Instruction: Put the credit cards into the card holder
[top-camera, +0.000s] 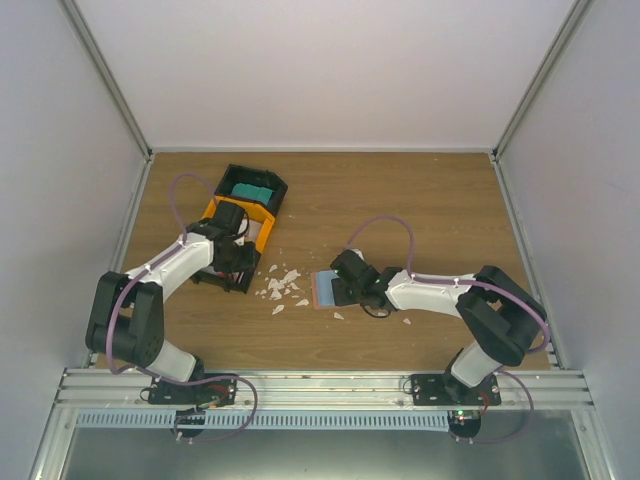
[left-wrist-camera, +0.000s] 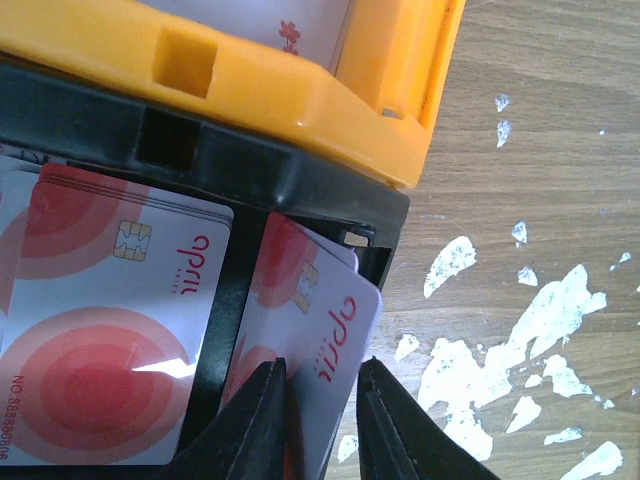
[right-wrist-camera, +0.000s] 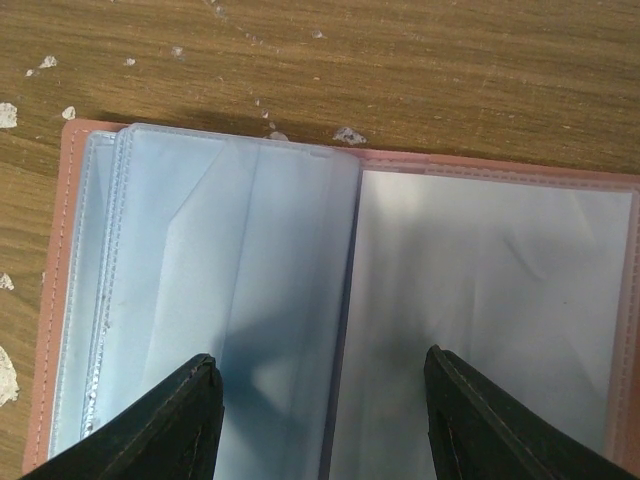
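Red-and-white bank cards stand in a black bin. In the left wrist view, a leaning card (left-wrist-camera: 327, 330) reaches up between the fingers of my left gripper. The fingers stand part open, with a gap to the card's sides, and its lower end is hidden. A wider stack of the same cards (left-wrist-camera: 100, 320) fills the compartment to the left. The card holder (right-wrist-camera: 345, 162) lies spread on the table, with clear pale sleeves and a pinkish stitched border. Over it, my right gripper is open, its fingers wide apart with nothing between them.
Behind the black bin stands a yellow bin (top-camera: 261, 213) with white cards, and beyond it another black bin (top-camera: 279, 185) holding something green. White flakes (top-camera: 290, 277) mark the wood between bins and holder. The table's back right is clear.
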